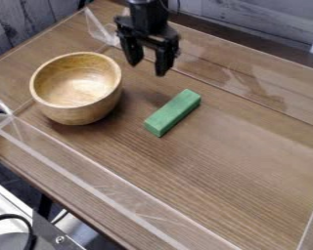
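The black gripper (153,54) hangs at the top centre of the camera view, over bare table above and right of the wooden bowl, its fingers apart and pointing down, blurred, with nothing visible between them. The wooden bowl (75,88) sits at the left, empty. A green block (172,112) lies on the table right of the bowl, below the gripper and apart from it.
The wooden table (231,176) is clear at the right and front. Its left edge borders a dark area with cables (16,229) at the lower left.
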